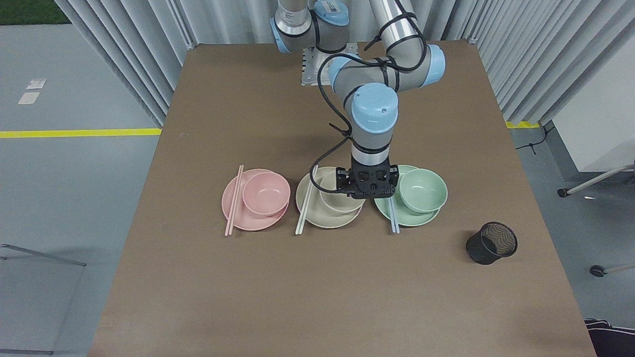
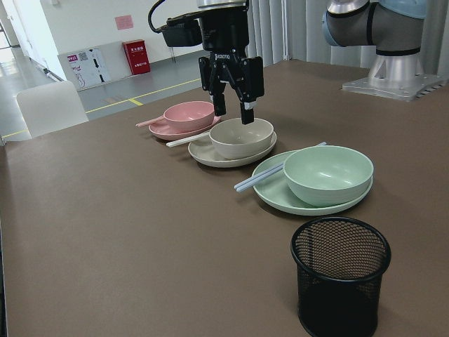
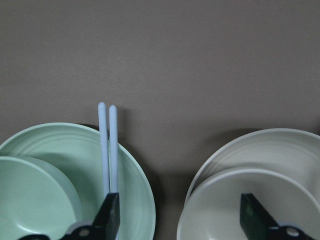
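Note:
Three place settings stand in a row: pink bowl [image 1: 266,193] with pink chopsticks [image 1: 233,202], cream bowl [image 2: 240,140] with cream chopsticks [image 1: 305,205], green bowl [image 1: 423,191] on a green plate [image 3: 135,200] with pale blue chopsticks [image 3: 113,145]. My gripper [image 2: 232,105] hangs open over the cream and green settings, nothing visible between its fingers. In the wrist view one finger is beside the blue chopsticks' lower part, the other over the cream bowl; whether either touches is unclear.
A black mesh cup [image 1: 491,243] stands front right of the green setting. The front of the table [image 1: 333,297] is otherwise bare. A white robot base [image 2: 393,77] is at the back.

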